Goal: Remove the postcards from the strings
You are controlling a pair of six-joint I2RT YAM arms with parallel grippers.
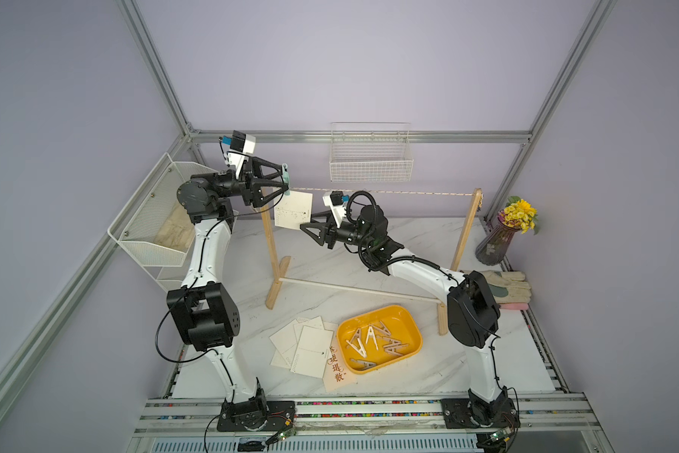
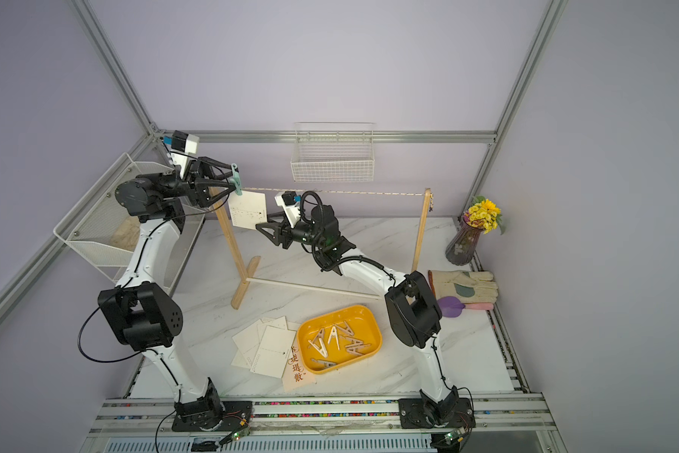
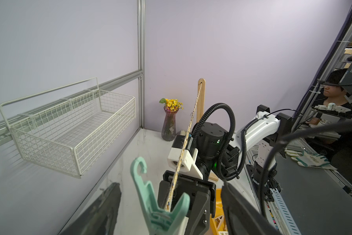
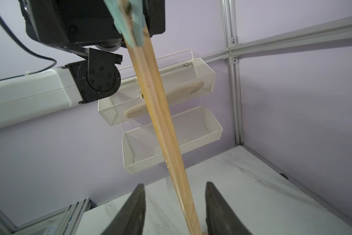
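A cream postcard (image 1: 292, 210) hangs near the left end of the string (image 1: 399, 192), below a mint-green clip (image 3: 160, 213). My left gripper (image 1: 283, 179) is shut on this clip. In the left wrist view the string passes between the clip's spread arms; where the fingers touch it is hidden. At the card's lower right corner is my right gripper (image 1: 314, 232), partly open, its fingers (image 4: 138, 207) apart with a gap showing. Whether the corner lies between them I cannot tell. Several other postcards (image 1: 313, 351) lie on the table at the front.
An orange tray (image 1: 417, 332) with several clips stands beside the loose cards. The wooden frame's left post (image 1: 270, 245) is close to both grippers. A vase of flowers (image 1: 495, 245) and gloves (image 1: 509, 287) are at the right. Wire baskets (image 1: 371, 170) hang at the back and left.
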